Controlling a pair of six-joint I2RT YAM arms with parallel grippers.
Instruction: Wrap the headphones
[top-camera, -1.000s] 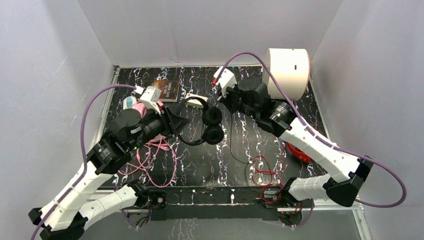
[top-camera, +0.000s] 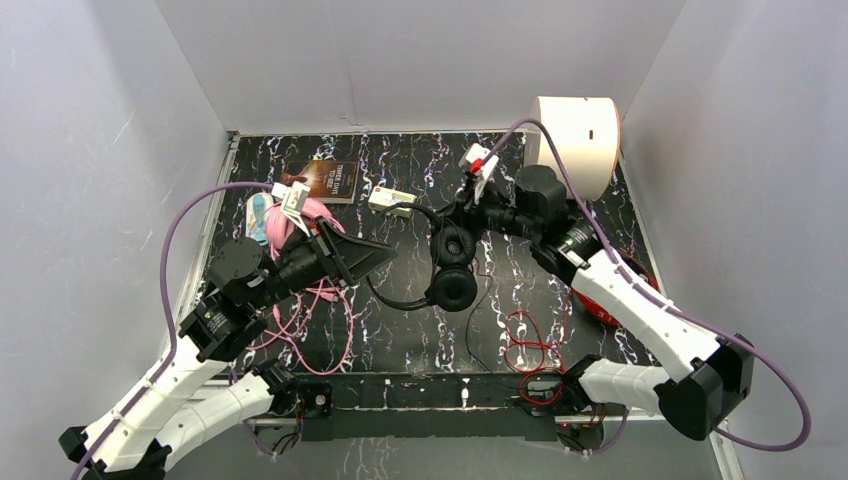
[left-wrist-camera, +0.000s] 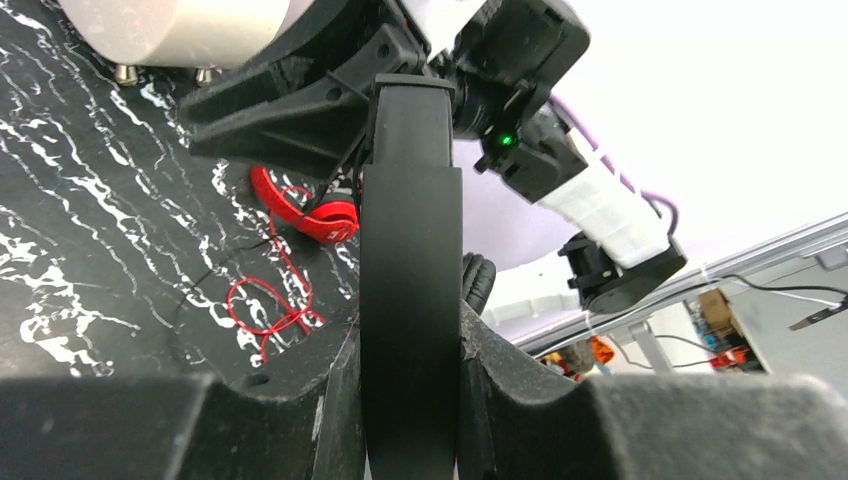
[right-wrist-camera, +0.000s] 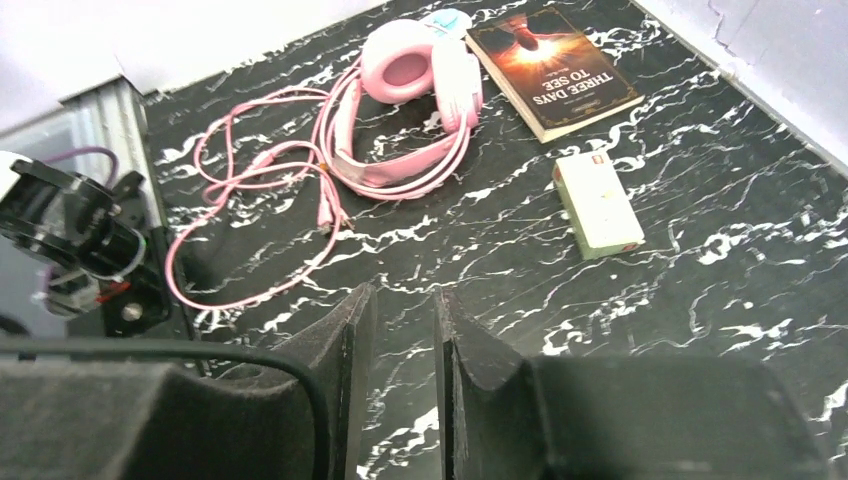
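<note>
Black headphones (top-camera: 453, 290) hang off the table, with my left gripper (top-camera: 385, 258) shut on the middle of their headband. Up close in the left wrist view, the headband (left-wrist-camera: 410, 300) fills the gap between that gripper's fingers. Beside the upper ear cup is my right gripper (top-camera: 445, 222), partly open. Only marbled table shows between its fingertips in the right wrist view, while a dark curved strand (right-wrist-camera: 300, 372) crosses in front of one finger. The thin black cable (top-camera: 469, 330) trails down to the table's front. How it passes around the ear cups is hidden.
Pink headphones (right-wrist-camera: 400, 165) with a looped cord, a book (right-wrist-camera: 552, 70) and a small box (right-wrist-camera: 598, 203) lie at the left and back. Red headphones (left-wrist-camera: 325, 220) and their cord are at the right. A white cylinder (top-camera: 580, 145) stands back right.
My left gripper has carried the headphones slightly right and toward the front. The right gripper has come down beside the ear cups and moved right; the hanging cable has shifted.
</note>
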